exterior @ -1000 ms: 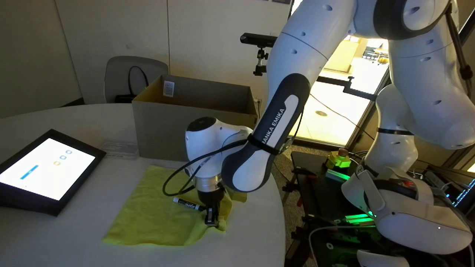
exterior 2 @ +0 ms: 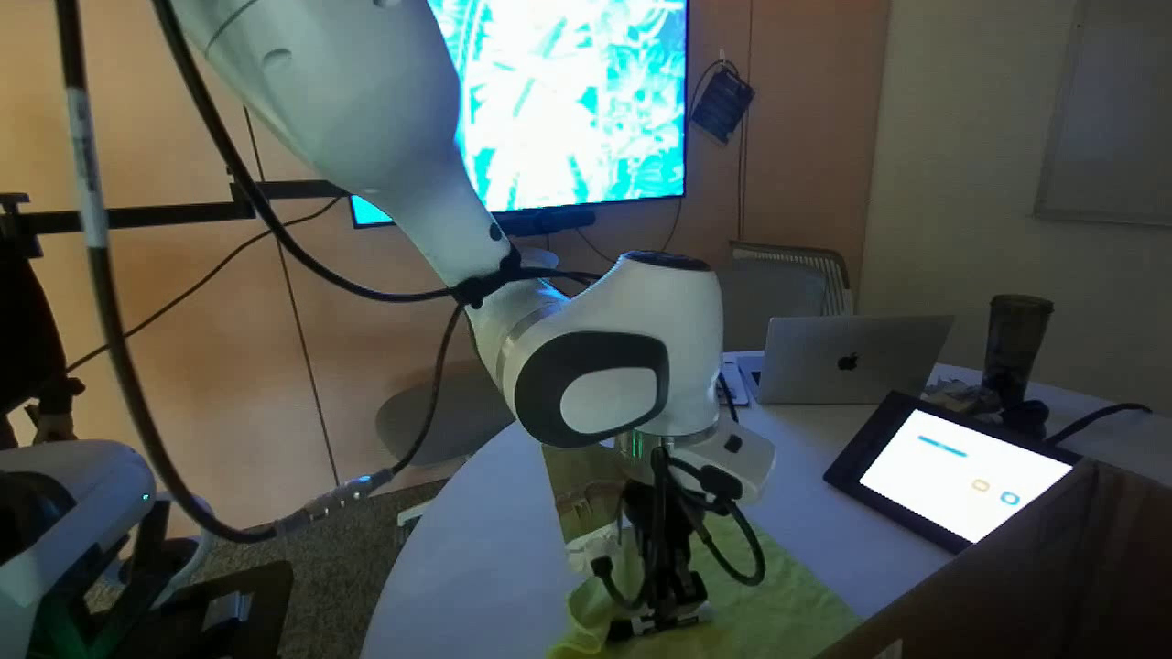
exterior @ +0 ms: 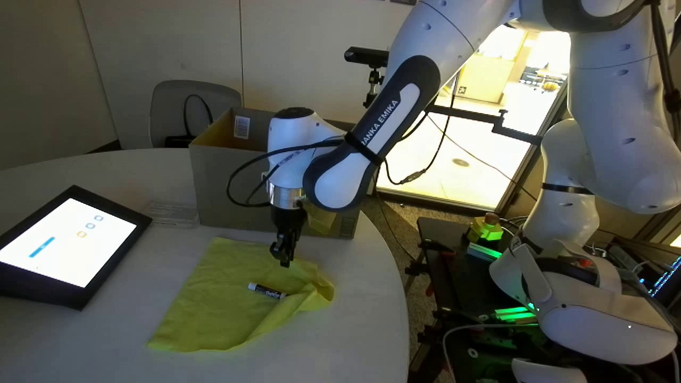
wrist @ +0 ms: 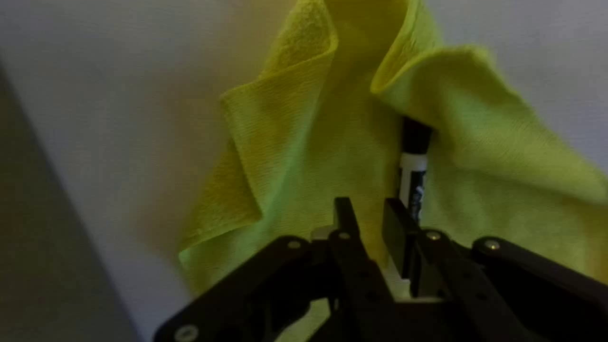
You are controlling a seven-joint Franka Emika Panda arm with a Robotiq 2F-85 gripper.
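A yellow cloth (exterior: 223, 293) lies on the white table, its right side rumpled and folded. On it rests a dark marker with a white band (exterior: 266, 291); in the wrist view a fold covers the tip of the marker's black end (wrist: 414, 171). My gripper (exterior: 282, 260) points down near the cloth's back right part, behind the marker. In the wrist view the gripper's fingers (wrist: 346, 219) stand a narrow gap apart, with cloth visible through it. The right finger hides part of the marker. Whether anything is pinched lower between the fingers cannot be made out.
A large open cardboard box (exterior: 223, 185) stands close behind the gripper. To the left sits a lit tablet (exterior: 70, 242). A laptop (exterior 2: 857, 357) and a tall cup (exterior 2: 1013, 340) are on the table's other side. The table's front is clear.
My gripper has lifted off the cloth's right side and moved back toward the box. The cloth's right corner has shifted slightly; the marker stays in place.
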